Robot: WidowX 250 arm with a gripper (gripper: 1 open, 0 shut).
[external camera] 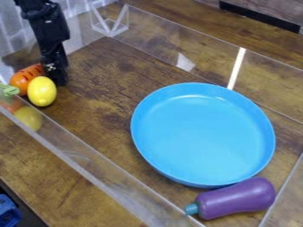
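My black gripper [48, 58] reaches down at the top left, inside a clear-walled enclosure, with its tips low beside an orange carrot [27, 74]. A yellow lemon-like object [42, 91] lies just in front of them, near the clear wall. The gripper is open; the fingertips are partly hidden and dark.
A large blue plate [201, 133] fills the right middle. A purple eggplant [235, 197] lies at the bottom right. Clear walls run along the left front, back and right. The wooden floor [112, 84] between gripper and plate is clear.
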